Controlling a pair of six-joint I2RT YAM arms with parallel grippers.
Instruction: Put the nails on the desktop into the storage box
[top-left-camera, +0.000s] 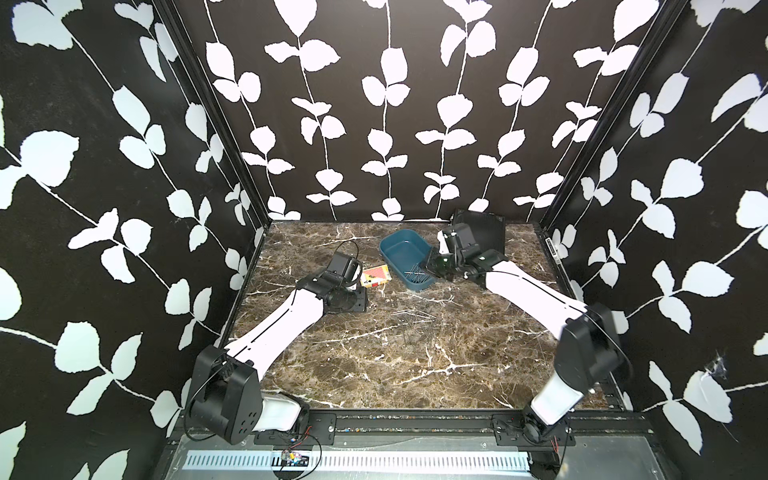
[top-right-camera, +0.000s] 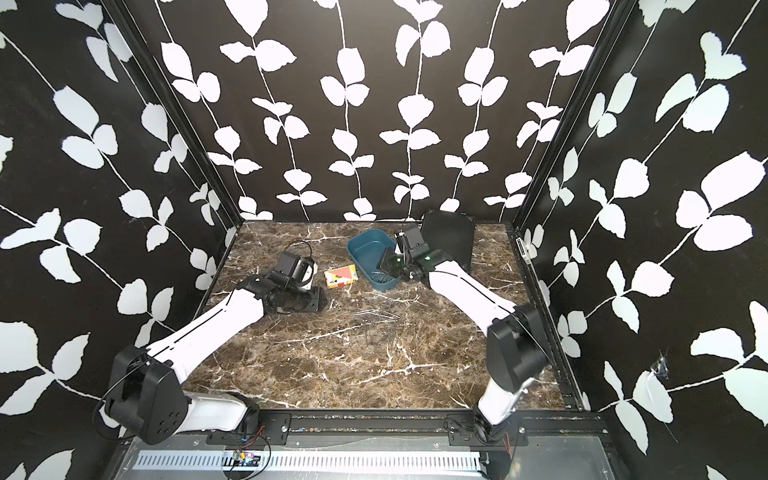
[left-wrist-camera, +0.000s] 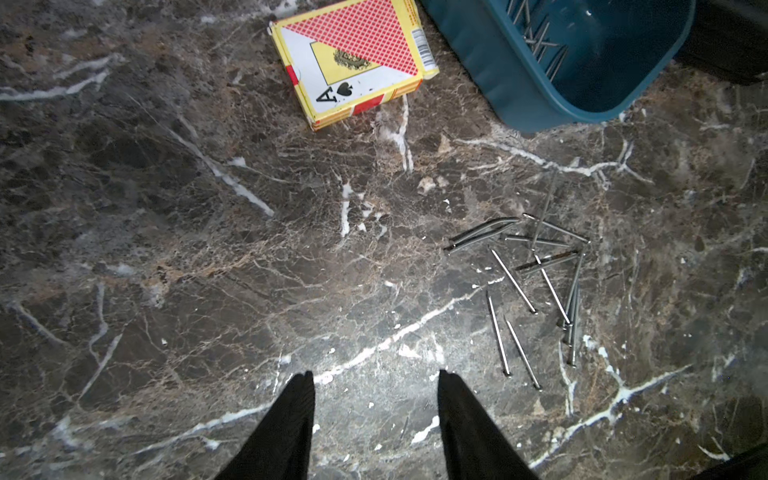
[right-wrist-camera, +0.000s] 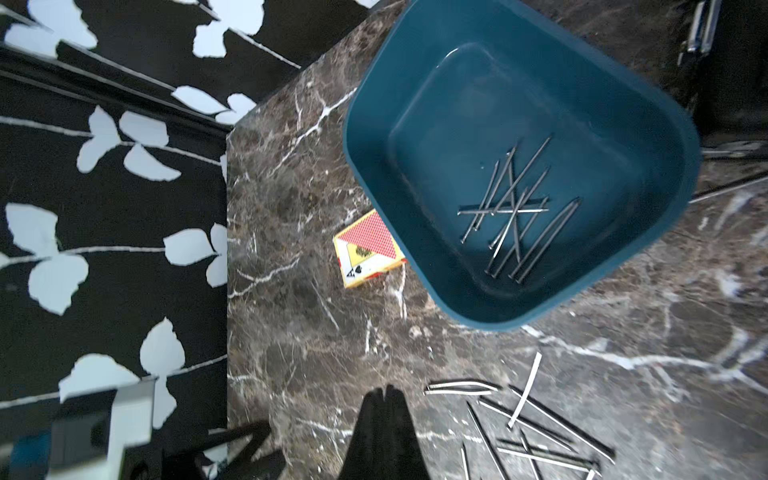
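Several loose steel nails (left-wrist-camera: 528, 280) lie in a scattered group on the marble desktop, in front of the blue storage box (right-wrist-camera: 648, 104). More nails (right-wrist-camera: 512, 208) rest crossed on the floor of that box. My left gripper is part open over bare desktop to the left of the loose nails, with nothing between its fingers. Above the near right part of the box, by the top left view, my right gripper has its fingers closed together. Nothing shows between them.
A card pack (left-wrist-camera: 352, 60) lies just left of the box. The black case (top-right-camera: 452, 240) stands right of the box, partly covered by my right arm. Much of the front desktop is clear.
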